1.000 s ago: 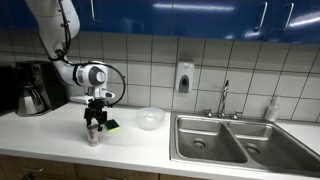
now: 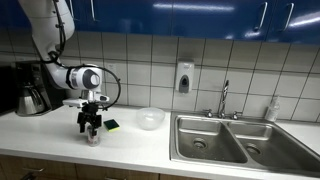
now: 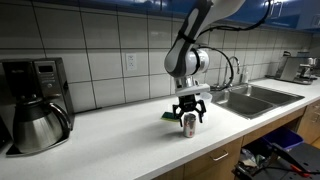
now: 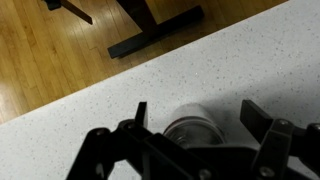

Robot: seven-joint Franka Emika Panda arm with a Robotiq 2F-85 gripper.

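Note:
A silvery can or cup (image 2: 93, 137) stands upright on the white counter near its front edge. My gripper (image 2: 91, 130) is low over it, with its open fingers coming down around the can's upper part. In the second exterior view the can (image 3: 189, 128) shows between and below the dark fingers of the gripper (image 3: 190, 112). From the wrist, the round top of the can (image 4: 194, 130) lies between the two spread fingertips, partly hidden by the gripper body; whether either finger touches it I cannot tell.
Behind the can lie a green-and-dark sponge (image 2: 112, 125) and a clear bowl (image 2: 150, 118). The double sink (image 2: 215, 150) is to the right, a coffee maker (image 2: 30, 98) at the left. Counter between can and sink is bare near the front edge.
Over the last second my gripper has shifted slightly left and toward the counter's front, coming lower around the can. The can, sponge and bowl have stayed where they were.

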